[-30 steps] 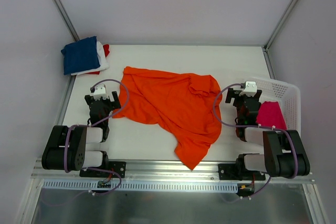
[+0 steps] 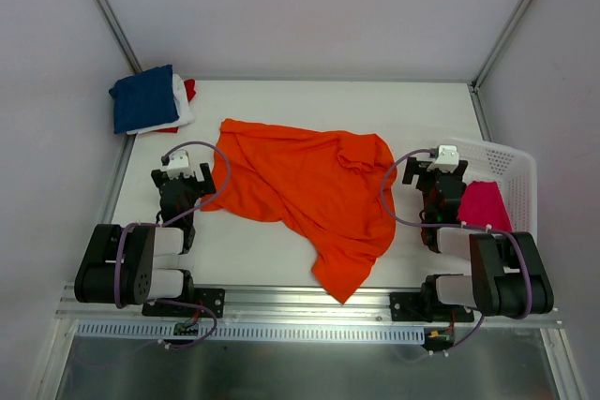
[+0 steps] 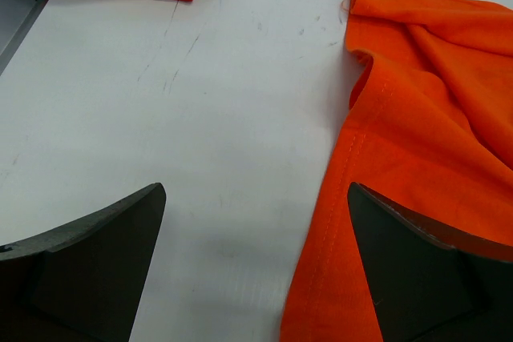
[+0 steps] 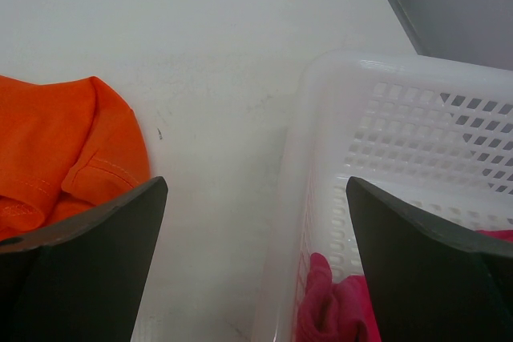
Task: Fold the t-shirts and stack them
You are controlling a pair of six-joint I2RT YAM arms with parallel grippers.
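An orange t-shirt [image 2: 309, 185] lies spread and rumpled across the middle of the table, one corner hanging over the front edge. At the back left a pile holds a dark blue folded shirt [image 2: 143, 100] on top, a white one [image 2: 182, 105] under it and a red one [image 2: 190, 89] lowest. My left gripper [image 2: 181, 175] is open above the table at the orange shirt's left edge, nothing between its fingers. Over the left side of the basket [image 4: 292, 166], my right gripper [image 2: 435, 173] stands open and empty. Inside that basket lies crimson cloth [image 2: 484, 205], partly hidden by the right arm.
The white basket fills the table's right side. Bare table [image 2: 328, 100] runs along the back, between the pile and the basket. Grey walls close in the left, back and right sides.
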